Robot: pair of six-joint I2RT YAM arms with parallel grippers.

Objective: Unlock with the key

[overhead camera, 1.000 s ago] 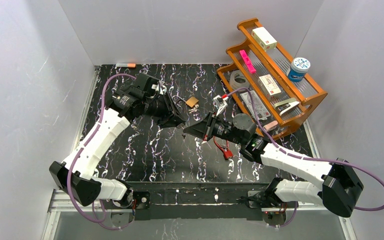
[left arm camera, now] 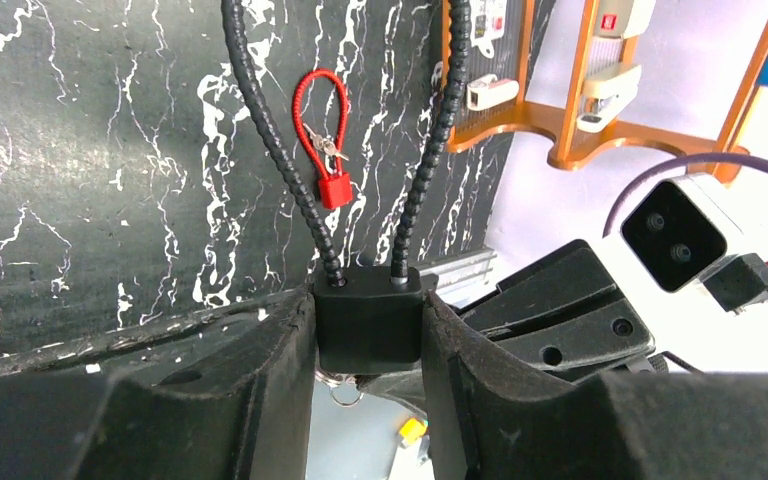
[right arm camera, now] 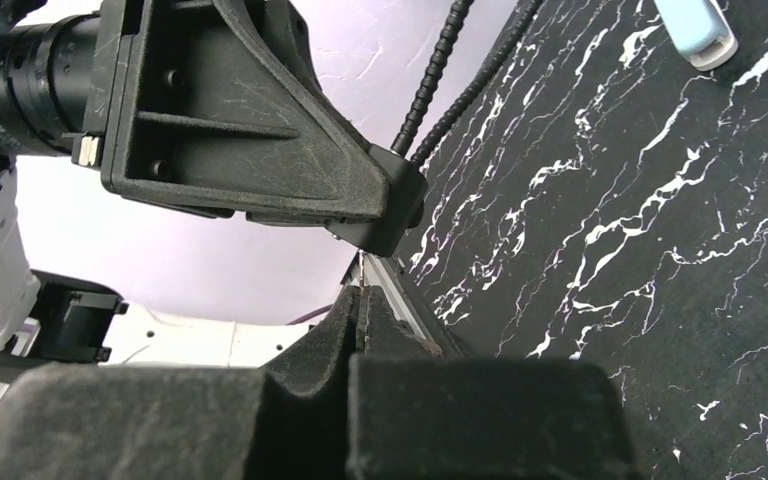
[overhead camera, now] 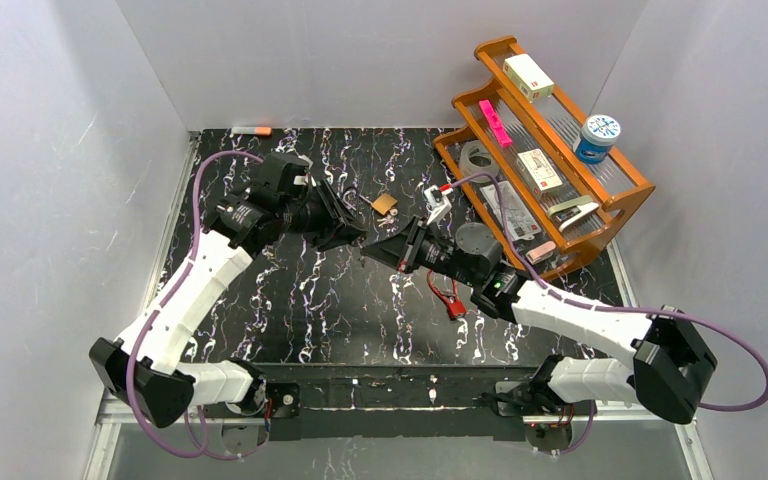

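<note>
A black lock body (left arm camera: 369, 320) with a long flexible black shackle (left arm camera: 285, 160) is clamped in my left gripper. In the top view my left gripper (overhead camera: 356, 238) meets my right gripper (overhead camera: 370, 253) almost tip to tip above the middle of the table. The right wrist view has my right gripper shut, its tips on a thin metal key (right arm camera: 362, 270). This key stands edge-on below the lock's end face (right arm camera: 378, 238); how deep it sits in the lock cannot be told. A small metal ring (left arm camera: 346, 395) hangs under the lock.
A red padlock (left arm camera: 335, 189) with its keys lies on the dark marbled table. A brass padlock (overhead camera: 384, 204) with keys lies farther back. The wooden shelf (overhead camera: 628, 192) fills the right rear. Open table surface lies around the grippers.
Both arms have shifted slightly to the left, keeping their tips close together. The small metal ring dangling at the tips hangs at a different angle.
</note>
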